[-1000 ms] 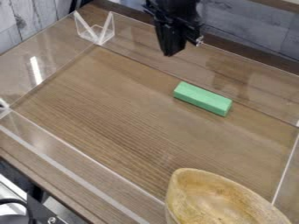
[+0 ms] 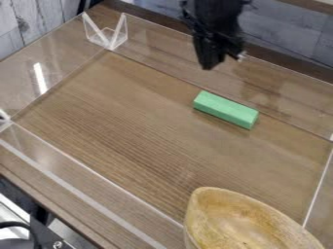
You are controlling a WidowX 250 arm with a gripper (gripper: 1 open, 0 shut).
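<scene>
My gripper (image 2: 204, 58) hangs at the top centre of the camera view, dark and somewhat blurred, apparently shut, with nothing visible held in it. Below it to the right a green block (image 2: 225, 110) lies on the wooden table (image 2: 130, 146), apart from the gripper. A large pale yellow bowl (image 2: 247, 219) fills the bottom right corner, cut off by the frame's edge.
A clear wire or plastic piece (image 2: 107, 29) stands at the top left. Dark cables lie beyond the table's left and lower-left edge. The middle and left of the table are bare.
The gripper and arm have shifted slightly and look more blurred now. The green block and bowl have stayed where they were.
</scene>
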